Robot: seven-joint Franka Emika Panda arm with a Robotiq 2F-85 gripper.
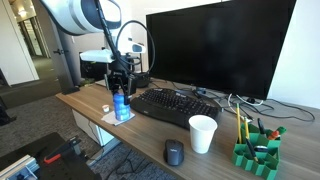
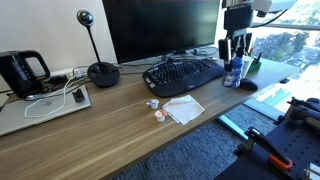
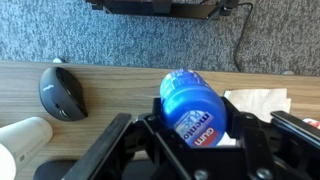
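Observation:
A blue bottle with a printed label (image 3: 192, 108) sits between the fingers of my gripper (image 1: 121, 91), which is part open and still moving. The gripper hides part of the bottle's upper end in both exterior views. In exterior view 1 the bottle (image 1: 121, 107) appears upright over the far edge of a white paper sheet (image 1: 112, 119). From exterior view 2 the bottle (image 2: 232, 73) shows to the right of the paper (image 2: 181, 110). The wrist view has the paper (image 3: 258, 103) right of the bottle; whether its base touches anything is hidden.
A black mouse (image 1: 174, 152) and white cup (image 1: 202, 133) stand to the right, with a green pen holder (image 1: 257, 155) beyond. The keyboard (image 1: 175, 106) lies behind, before the monitor (image 1: 220, 48). Small white cups (image 2: 156, 107) are near the paper.

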